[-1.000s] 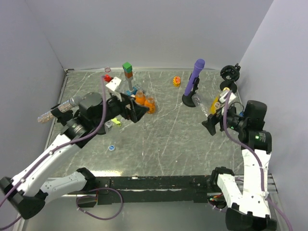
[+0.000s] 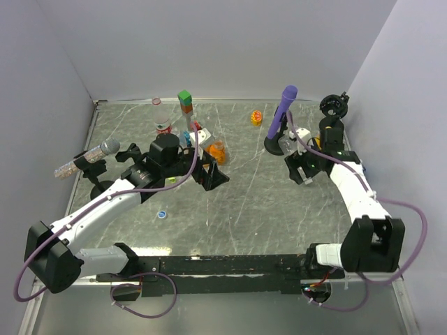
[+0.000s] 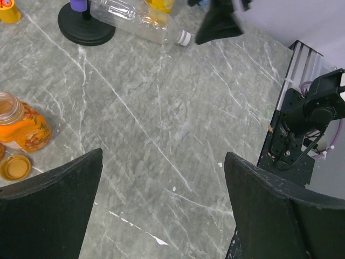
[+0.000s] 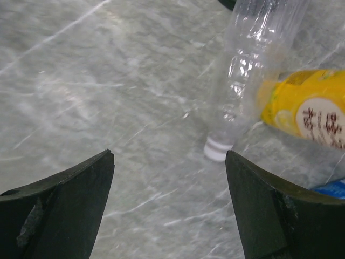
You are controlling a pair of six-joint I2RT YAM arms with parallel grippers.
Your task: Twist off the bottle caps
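Observation:
A clear plastic bottle with a white cap lies beside the purple microphone stand, seen also in the right wrist view (image 4: 248, 75), next to a yellow bottle (image 4: 302, 102). My right gripper (image 2: 302, 167) hovers over the clear bottle's cap end, fingers apart with nothing visible between them. My left gripper (image 2: 209, 174) stands open over bare table, right of the orange jars (image 3: 24, 127).
A purple microphone on its stand (image 2: 279, 112) stands at the back right. A small orange-yellow item (image 2: 256, 117) sits at the back. Tall objects crowd the left side. The middle and front are clear.
My right arm has swung up and to the left over the bottle. My left arm moved right over the last moment.

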